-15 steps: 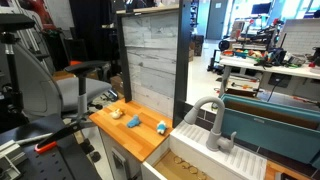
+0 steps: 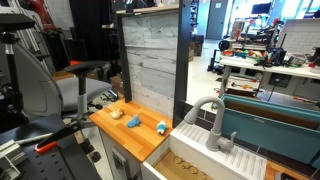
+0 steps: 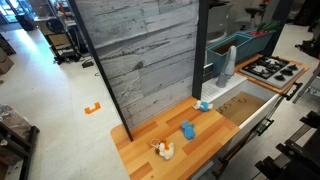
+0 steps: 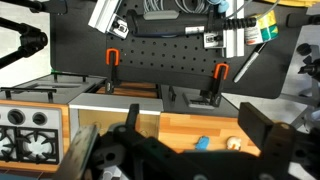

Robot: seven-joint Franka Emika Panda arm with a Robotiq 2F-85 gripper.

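Observation:
In the wrist view my gripper is open, its two black fingers wide apart with nothing held between them. Below it is a toy kitchen with a wooden counter [image 2: 146,138]. Three small items lie on that counter: a blue piece [image 3: 188,129], a blue-and-white piece [image 3: 204,105] nearer the sink, and a cream-coloured figure [image 3: 166,150] towards the end. A white sink [image 2: 232,160] with a grey faucet [image 2: 205,113] adjoins the counter. The basin floor looks like bare wood, and I see no object in it.
A stove [image 3: 271,68] with burners stands beyond the sink. The grey panel [image 3: 148,55] rises behind the counter, and a teal bin [image 2: 270,128] sits behind the sink. Tools lie on a dark surface [image 4: 150,75] in the wrist view. Bare counter surrounds the small items.

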